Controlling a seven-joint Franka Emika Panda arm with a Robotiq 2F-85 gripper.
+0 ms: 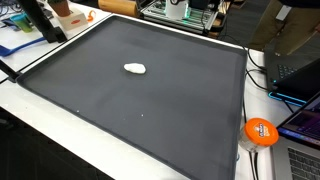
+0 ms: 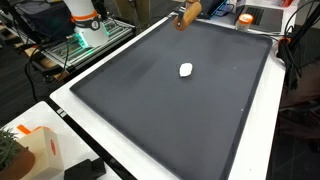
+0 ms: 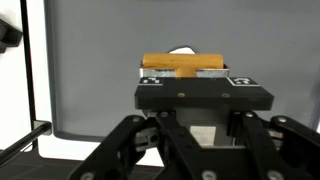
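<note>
A brown wooden piece (image 3: 183,61) with a wide crossbar and a short stem is in the wrist view, at the far side of my gripper. The gripper is shut on it, though its black body hides much of the hold. In exterior view 2 the wooden piece (image 2: 191,14) shows at the top edge, over the far side of the dark mat. A small white object (image 2: 186,70) lies flat on the mat, and exterior view 1 shows the same white object (image 1: 134,68) a little left of centre, toward the far part of the mat. In the wrist view the wooden piece partly covers it.
The dark grey mat (image 1: 150,105) is otherwise bare, on a white table. An orange-lidded container (image 1: 260,133) stands by its right edge in exterior view 1, near cables and a laptop (image 1: 297,160). A potted plant (image 2: 12,157) is at the lower left of exterior view 2.
</note>
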